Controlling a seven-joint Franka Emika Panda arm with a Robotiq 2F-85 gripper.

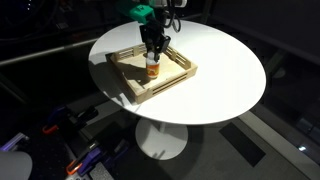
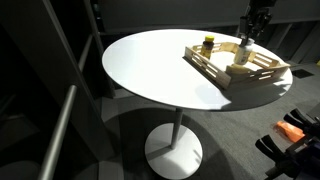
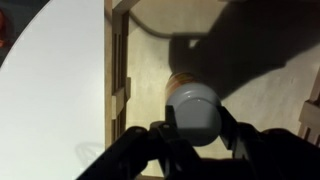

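Note:
A bottle [image 1: 153, 70] with an orange label and pale top stands upright within the outline of a shallow wooden tray [image 1: 150, 95]. My gripper [image 1: 154, 52] comes down on it from above. Seen from the wrist, the bottle's round grey-white lid [image 3: 197, 112] sits between my dark fingers, which are shut on it. Exterior view 2 shows the same bottle [image 2: 244, 52] as a pale shape under the gripper [image 2: 246, 40]. Whether its base touches the tray floor I cannot tell.
A dark jar with a yellow lid [image 2: 208, 43] stands near the tray's side in exterior view 2. The tray rests close to one edge of a round white table [image 1: 215, 80], whose other side is bare. Slatted walls [image 3: 118, 70] rim the tray.

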